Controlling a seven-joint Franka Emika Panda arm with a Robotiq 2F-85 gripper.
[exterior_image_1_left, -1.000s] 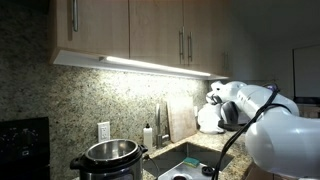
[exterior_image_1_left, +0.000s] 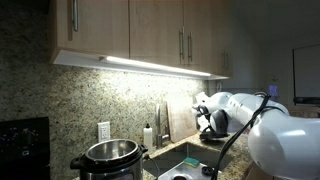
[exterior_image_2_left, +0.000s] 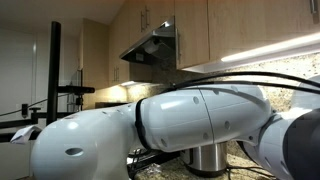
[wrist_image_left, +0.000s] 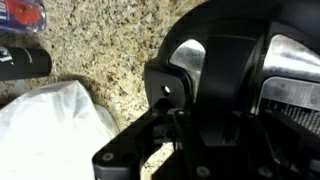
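Observation:
My gripper is low over a black object with silvery panels (wrist_image_left: 292, 58) at the right of the wrist view. A dark upright part (wrist_image_left: 228, 75) of that object rises close by the fingers. The area around the gripper's fingers is very dark; the gripper looks shut, and nothing can be made out between them. In exterior view 1 the gripper (exterior_image_1_left: 204, 108) is at the far right end of the counter, beyond the sink, with its fingertips hard to see. Exterior view 2 shows mostly the white arm, and the gripper is hidden there.
A white plastic bag (wrist_image_left: 55, 135), a black cylinder (wrist_image_left: 25, 63) and a red-and-blue item (wrist_image_left: 22, 14) lie to the left on speckled counter. The sink (exterior_image_1_left: 185, 158), a faucet (exterior_image_1_left: 157, 122), a soap bottle (exterior_image_1_left: 148, 136) and a pot cooker (exterior_image_1_left: 112, 155) line the counter under cabinets (exterior_image_1_left: 150, 35).
The arm's far end has come down toward the counter at the right. Dark gripper parts now cover much of the white shape that showed there earlier. The sink and cooker have not moved.

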